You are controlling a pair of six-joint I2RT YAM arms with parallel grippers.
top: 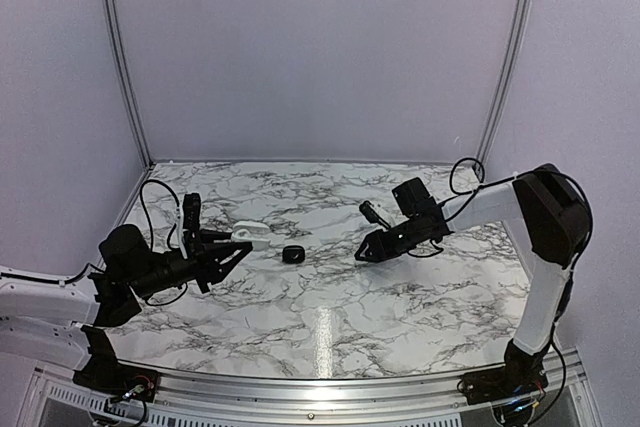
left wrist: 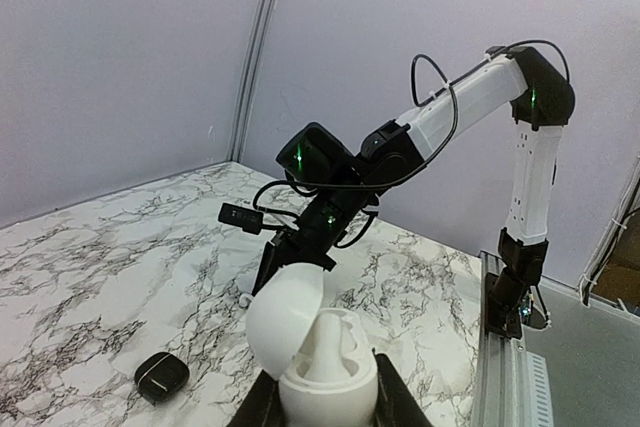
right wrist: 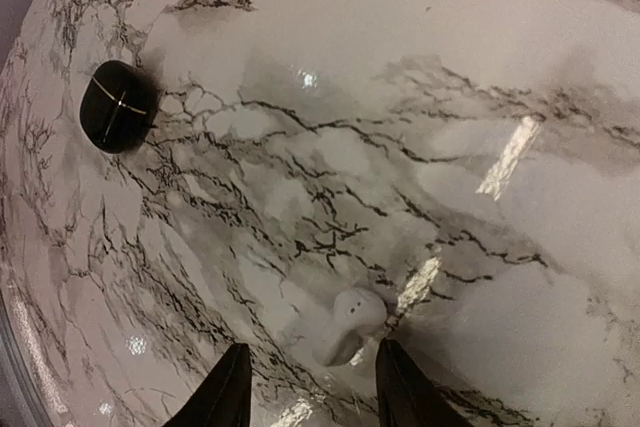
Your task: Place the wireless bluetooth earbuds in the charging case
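Note:
A white charging case (left wrist: 328,382) with its lid (left wrist: 287,319) raised is held above the table, my left gripper (top: 247,250) shut on its sides. Inside the case a white upright shape shows; whether it is an earbud or part of the case I cannot tell. On the marble table lies one white earbud (right wrist: 352,325), seen in the right wrist view just past the fingertips (right wrist: 238,357) of my right gripper. That gripper stands open, low over the table, nothing held. From the top the right gripper hides the earbud.
A small black rounded box (top: 293,254) with a thin line around it sits on the table between the two arms. Elsewhere the marble tabletop (top: 400,317) is bare, with walls behind and at both sides.

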